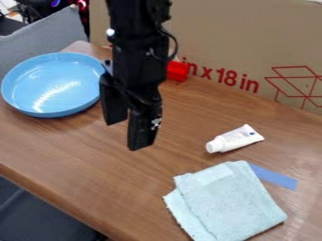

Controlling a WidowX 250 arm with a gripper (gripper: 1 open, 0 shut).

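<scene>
My black gripper (pixel 127 118) hangs over the middle-left of the wooden table, fingers pointing down and apart, open, with nothing visible between them. Right of it lies a white tube (pixel 233 138). A folded pale-blue cloth (pixel 224 202) lies at the front right. A blue round plate (pixel 51 85) sits at the back left, left of my gripper.
A blue tape strip (pixel 274 179) lies beside the cloth. A red object (pixel 178 72) sits at the back, partly behind my arm, before a cardboard panel (pixel 265 47). The table's centre front is clear, ending at its front edge.
</scene>
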